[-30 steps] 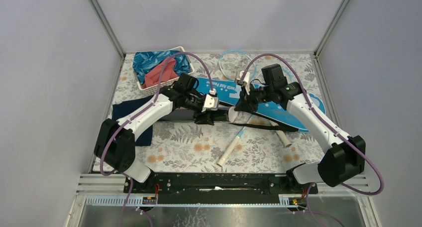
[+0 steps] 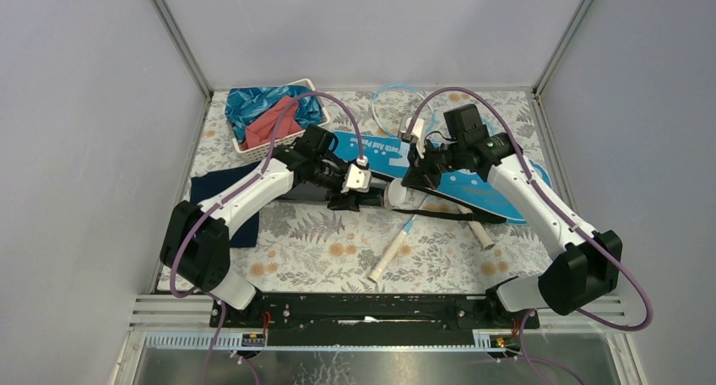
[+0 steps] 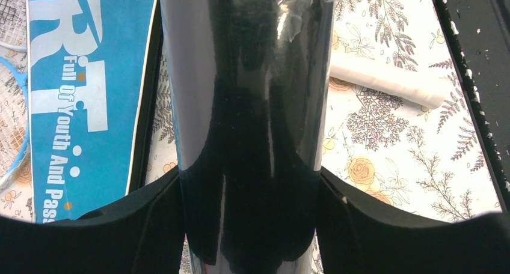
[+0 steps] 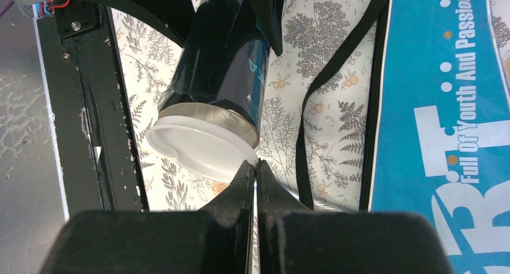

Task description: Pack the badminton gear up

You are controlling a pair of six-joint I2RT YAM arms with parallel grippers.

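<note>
A dark shuttlecock tube (image 3: 246, 106) is held sideways at the table's middle, my left gripper shut on it. Its white cap (image 4: 198, 148) hangs tilted at the open end, partly separated from the rim. My right gripper is shut, its tips at the cap's edge; whether it grips that edge is hard to tell. The blue racket bag (image 2: 376, 153) lies behind, its black strap (image 2: 447, 216) trailing in front. A racket (image 2: 390, 255) with a pale handle lies at the front, and another pale handle (image 2: 480, 233) lies to the right.
A white basket (image 2: 241, 149) with blue and red cloth stands at the back left. A racket head (image 2: 380, 94) lies at the back. Dark navy cloth (image 2: 245, 233) lies under the left arm. The front middle-left of the table is clear.
My right gripper has lifted slightly since a second ago, and the white cap at the tube's end looks more tilted. The left arm is nearly unchanged.
</note>
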